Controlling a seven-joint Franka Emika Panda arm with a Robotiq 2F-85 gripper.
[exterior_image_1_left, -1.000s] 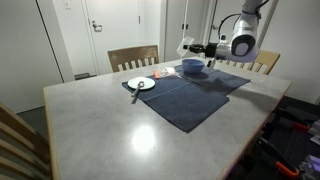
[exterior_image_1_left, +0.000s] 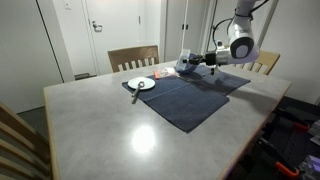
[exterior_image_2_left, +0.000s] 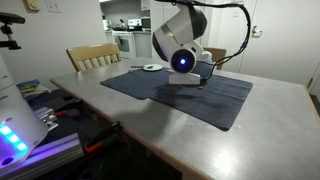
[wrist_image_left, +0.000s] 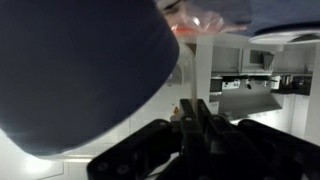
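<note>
In the wrist view a large, rounded, dark blue bowl-like piece (wrist_image_left: 80, 70) fills the left side, its curved edge close to the dark fingers (wrist_image_left: 190, 145). My gripper looks shut on that edge, though the contact itself is too dark to make out well. In exterior view 1 a tilted grey-blue bowl shape (exterior_image_1_left: 188, 60) is at the gripper (exterior_image_1_left: 207, 58), over the far end of the cloth. The arm hides most of this in exterior view 2.
A dark cloth (exterior_image_1_left: 185, 100) covers much of the table. On its left end is a white plate (exterior_image_1_left: 141, 84), with a grey utensil (exterior_image_1_left: 137, 94) beside it. A small pinkish item (exterior_image_1_left: 164, 72) lies near the bowl. The table's left side (exterior_image_1_left: 90, 120) is bare.
The gripper has come lower and turned. The pale piece seen above the blue bowl earlier no longer stands out there, and a tilted grey-blue shape shows instead.
</note>
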